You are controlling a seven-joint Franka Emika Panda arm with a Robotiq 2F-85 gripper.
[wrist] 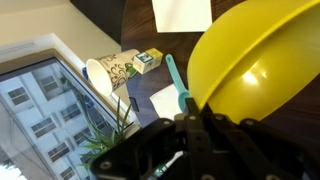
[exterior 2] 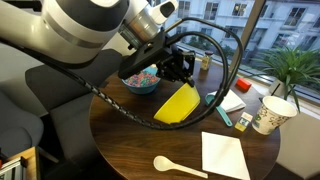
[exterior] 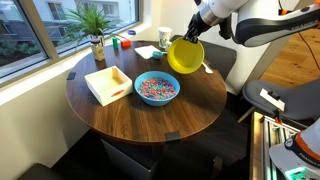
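Note:
A yellow bowl (exterior: 186, 56) hangs tilted above the round table, its rim held in my gripper (exterior: 192, 37). The wrist view has the yellow bowl (wrist: 270, 62) filling much of the right side, with the gripper's dark fingers (wrist: 208, 128) closed at its edge. From the other side, the yellow bowl (exterior 2: 178, 104) appears below the gripper (exterior 2: 186, 80). A blue bowl (exterior: 157, 96) full of small pink and blue pieces stands on the table, left of and lower than the yellow bowl in exterior view 1. How deep the fingers grip cannot be made out.
An open cream box (exterior: 109, 87) sits left of the blue bowl. A white spoon (exterior 2: 180, 167), white paper (exterior 2: 225, 155), a teal utensil (exterior 2: 218, 106) and a plant pot (exterior 2: 273, 114) are around the table (exterior: 140, 125). The table's near part is bare.

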